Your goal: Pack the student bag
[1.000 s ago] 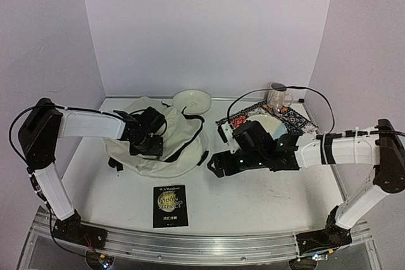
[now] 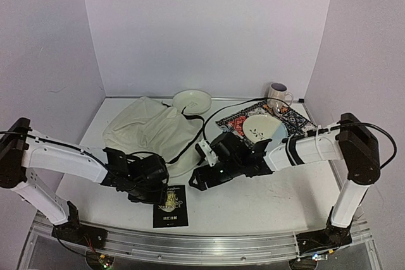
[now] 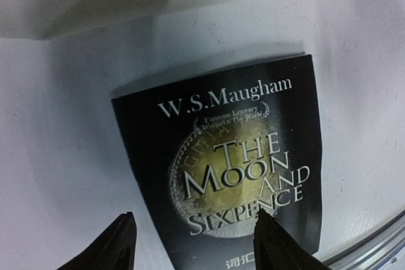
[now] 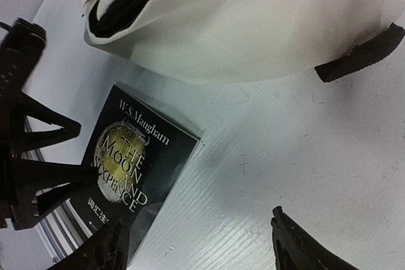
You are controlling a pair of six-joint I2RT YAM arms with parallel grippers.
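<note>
A black book (image 2: 171,215), "The Moon and Sixpence", lies flat near the table's front edge. Over its upper left part is my left gripper (image 2: 161,199); in the left wrist view its two fingers (image 3: 117,245) stand apart at the lower half of the book cover (image 3: 221,124). Whether they touch it I cannot tell. The cream bag (image 2: 149,128) lies slumped behind the book, its dark zip edge showing in the right wrist view. My right gripper (image 2: 197,181) is right of the book, open, with bare table between its fingers.
Behind the bag is a white plate (image 2: 192,101). At the back right, a patterned mat (image 2: 231,123) carries another plate (image 2: 258,128) and a mug (image 2: 276,93). Bare table spreads across the front right. A metal rail (image 2: 209,248) borders the front.
My left arm has come forward and a little right from above the bag to the book. The right gripper has shifted slightly left. Book and bag lie where they were.
</note>
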